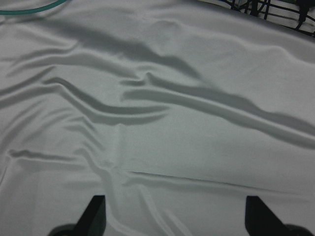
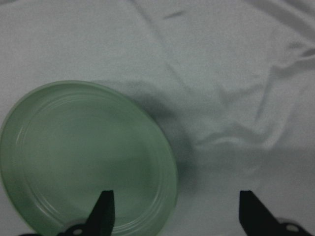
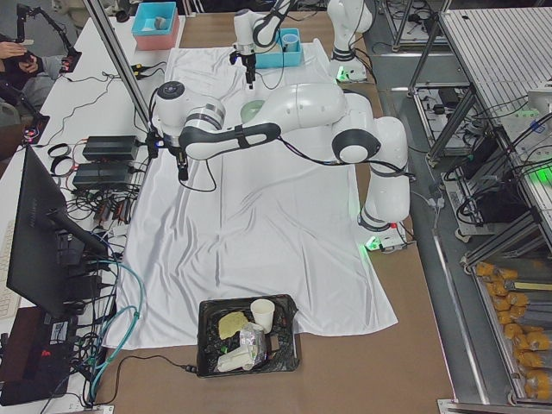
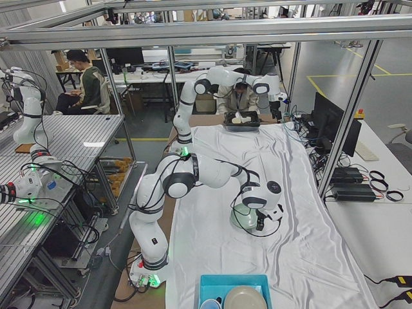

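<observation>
A green plate (image 2: 83,147) lies on the white cloth (image 3: 224,250), partly behind an arm in both camera views. My right gripper is open above the plate's edge, with nothing held; it also shows in the camera right view (image 4: 260,223). My left gripper is open over bare, wrinkled cloth near the cable-strewn side, with nothing between its fingers.
A black tray (image 3: 207,336) holding a cup, a yellow item and packets stands at one end. A blue bin (image 4: 235,280) with a plate and cup is at the other. Monitors and cables line one side; much cloth is clear.
</observation>
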